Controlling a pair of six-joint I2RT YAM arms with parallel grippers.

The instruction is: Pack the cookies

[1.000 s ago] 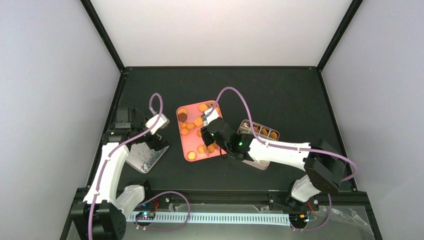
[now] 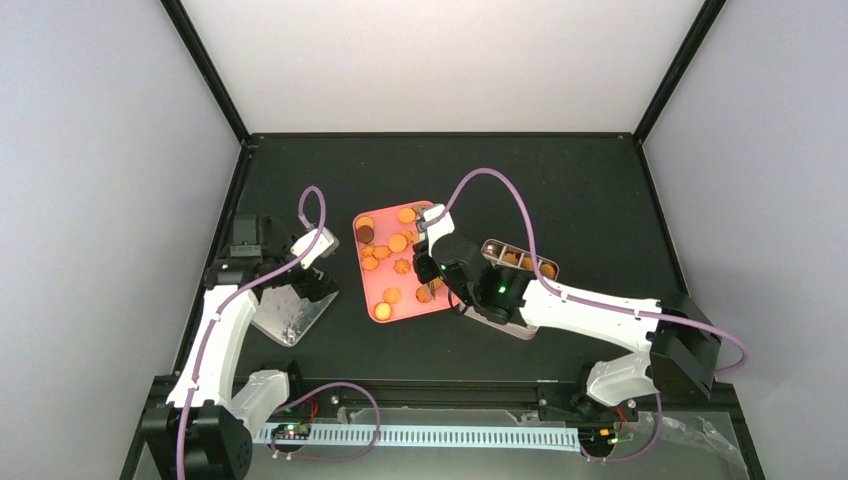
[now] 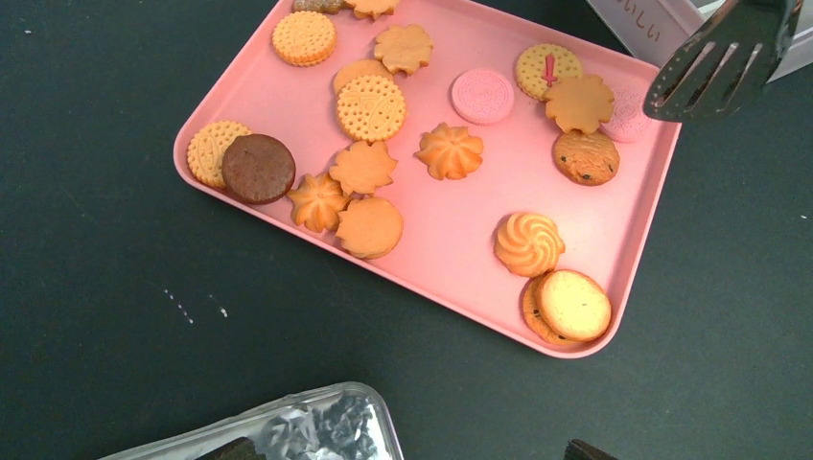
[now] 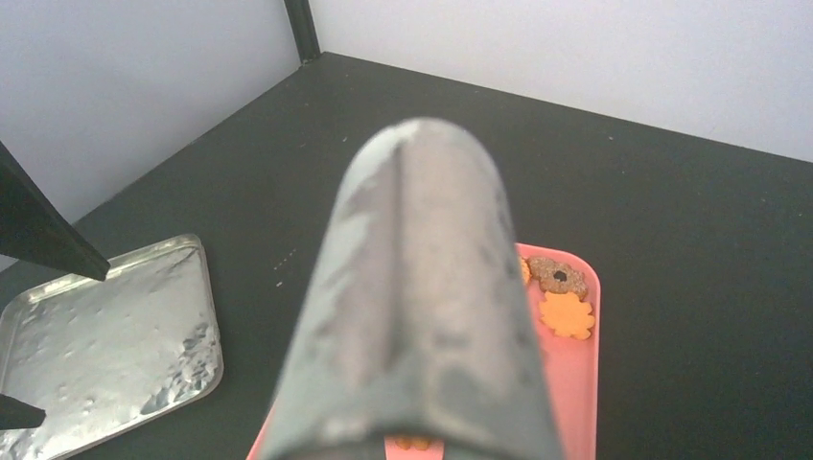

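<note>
A pink tray [image 3: 441, 259] holds several cookies, among them a chocolate one [image 3: 257, 169], a pink disc [image 3: 482, 95] and a swirl cookie [image 3: 528, 244]. My right gripper is over the tray's right side, with a slotted black tool [image 3: 719, 67] beside it in the left wrist view; a blurred metal piece [image 4: 412, 287] fills the middle of the right wrist view. Whether my right gripper holds anything is unclear. My left gripper is open above a silver tray [image 4: 110, 345] on the left, its fingers at the frame's bottom edge.
A compartmented container [image 2: 535, 268] with round cookies lies right of the pink tray, partly under my right arm. The dark tabletop [image 2: 560, 180] is clear at the back.
My right arm has shifted right and slightly toward the back, uncovering more cookies on the pink tray. The left arm has not moved.
</note>
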